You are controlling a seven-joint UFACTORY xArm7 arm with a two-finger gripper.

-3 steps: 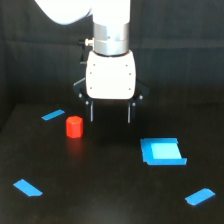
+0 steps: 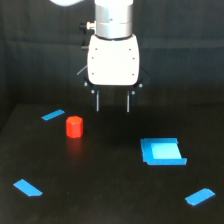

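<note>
A small red block [image 2: 74, 127] stands on the dark table, left of centre. My gripper [image 2: 113, 102] hangs above the table, up and to the right of the block. Its two thin fingers are well apart with nothing between them, so it is open. To the right lies a pale blue-white square [image 2: 165, 151] framed by blue tape [image 2: 147, 155]; nothing is on it.
Strips of blue tape lie at the back left [image 2: 52, 115], front left [image 2: 28, 188] and front right [image 2: 200, 197]. Bare dark table [image 2: 110, 180] spans the middle and front. A dark curtain hangs behind.
My gripper has moved up in the view and slightly right, and its fingers appear a little closer together. The red block and the square have not moved.
</note>
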